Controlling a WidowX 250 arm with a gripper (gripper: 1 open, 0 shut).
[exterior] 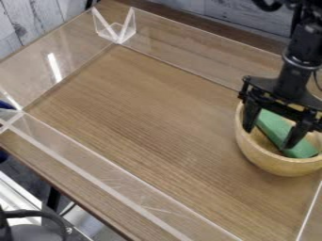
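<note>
My black gripper (280,111) reaches down from the upper right into a light wooden bowl (270,162) at the right of the table, its fingers open around a green block (295,143) that lies inside the bowl. The fingers partly hide the block.
The wooden tabletop (138,122) is clear across the middle and left. Clear plastic edging runs along its back and front-left sides, with a bent clear piece (113,30) at the back left. A black object (25,226) is at the bottom-left corner.
</note>
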